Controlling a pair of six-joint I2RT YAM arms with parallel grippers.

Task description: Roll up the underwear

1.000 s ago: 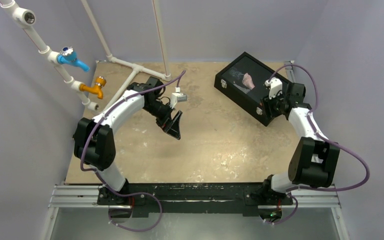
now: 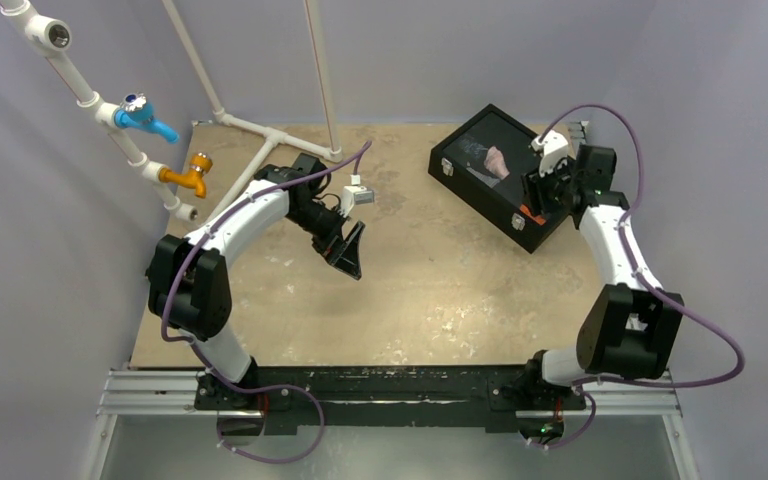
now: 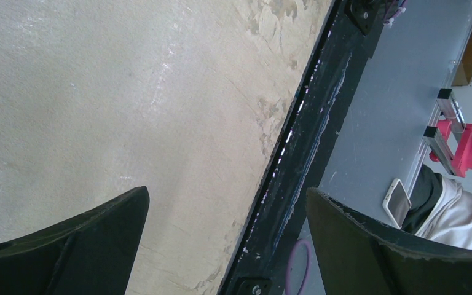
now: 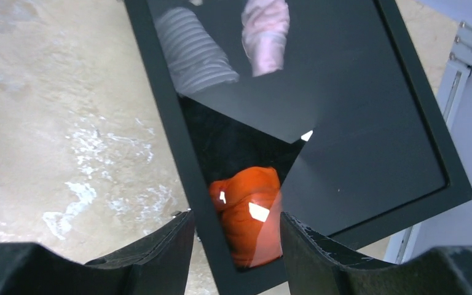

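Note:
Inside the black case (image 2: 482, 195), an orange rolled garment (image 4: 253, 215) lies in the near corner; its orange also shows faintly in the top view. A pink roll (image 4: 265, 37) and a grey ribbed one (image 4: 193, 52) lie farther along, seen through the glossy cover. My right gripper hangs over the near end of the case, its fingers some way apart. Orange cloth and the case's edge appear between and beyond them; whether the fingers touch anything cannot be told. The left gripper is open and empty above bare table.
Metal latches (image 2: 518, 221) sit on the case's front wall. White pipes with a blue tap (image 2: 145, 117) and an orange tap (image 2: 188, 177) stand at the left. The middle of the table (image 2: 430, 300) is clear.
My right arm has shifted up and toward the back over the case, uncovering some orange at its near corner. The left arm and the case have stayed put.

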